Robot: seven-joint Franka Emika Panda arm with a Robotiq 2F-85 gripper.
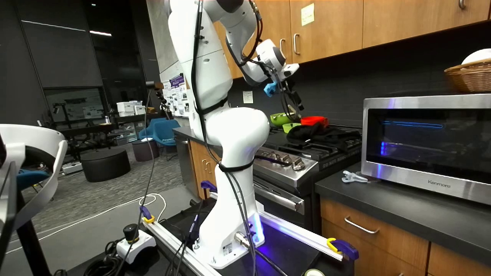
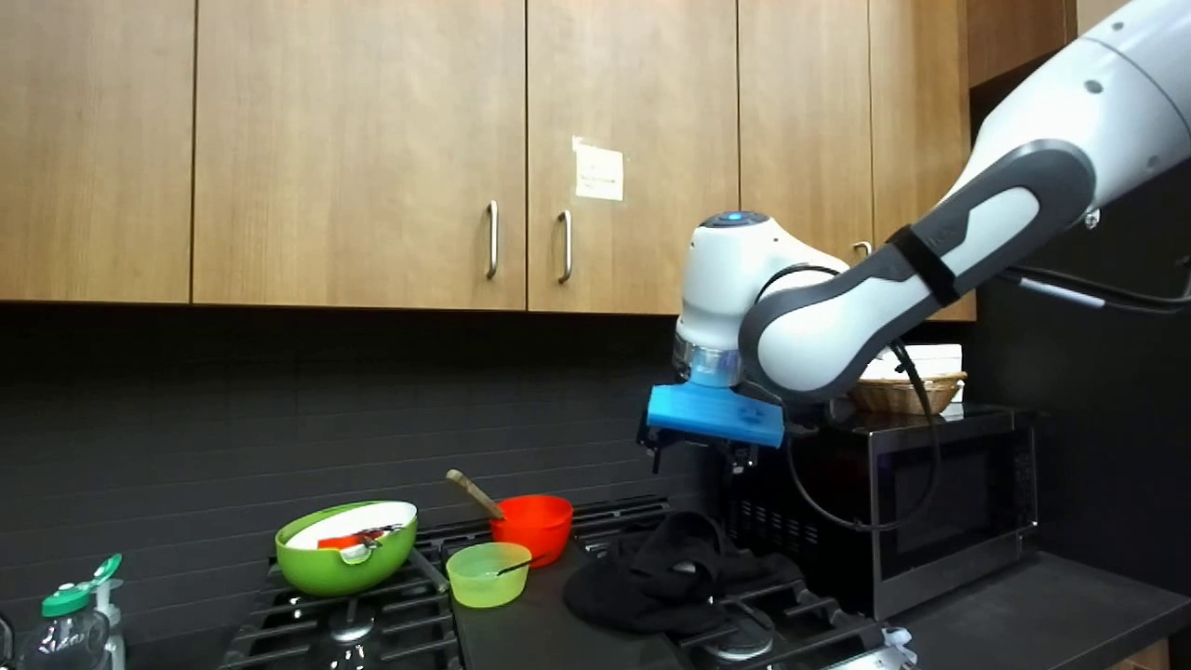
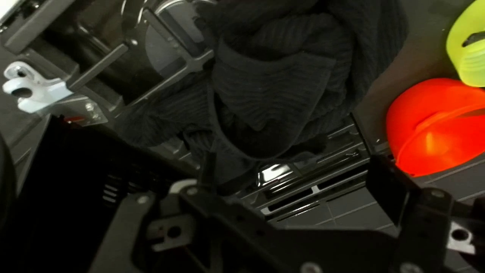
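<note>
My gripper is open in the wrist view, its two dark fingers wide apart with nothing between them. A crumpled black ribbed cloth [image 3: 277, 86] lies below it, on the stove beside the burner grates. In exterior view 2 the same cloth [image 2: 659, 575] sits on the right half of the stovetop, with the gripper well above it. A red bowl [image 2: 533, 530] with a wooden-handled utensil stands left of the cloth. Nearer the front is a small yellow-green bowl [image 2: 488, 574] holding a dark utensil. Farther left, a green bowl [image 2: 346, 558] contains a white dish and a red item.
The microwave [image 2: 949, 502] flanks the stove on the right, with a wicker basket [image 2: 910, 393] on top. Wooden cabinets [image 2: 368, 145] hang above the arm. A pale clip [image 1: 353, 177] lies on the counter. Bottles [image 2: 69, 631] stand at the far left.
</note>
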